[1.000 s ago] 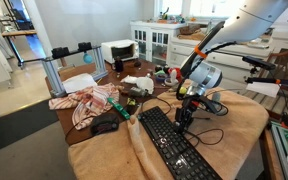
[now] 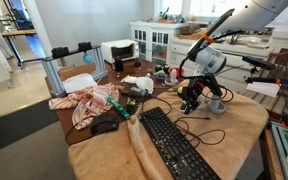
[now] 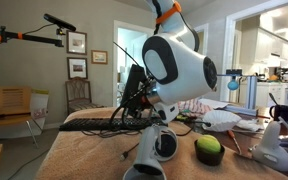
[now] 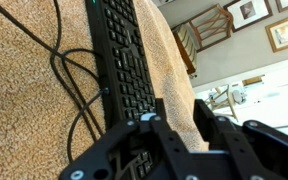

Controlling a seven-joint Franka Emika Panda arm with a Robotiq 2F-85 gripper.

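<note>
A black keyboard lies on the tan cloth, running from the middle of the table towards the near edge in exterior view 1. My gripper is beside its far half, apparently raised above the table. In the wrist view, the gripper points over the keyboard, its two dark fingertips a little apart. No object shows clearly between them. In exterior view 2, the white arm largely blocks the gripper, while the keyboard lies behind it.
Black cables loop over the cloth beside the keyboard. A black mouse and a striped cloth lie farther left. A dark cup with a green ball stands close to the arm. The near left cloth is clear.
The keyboard has not visibly moved.
</note>
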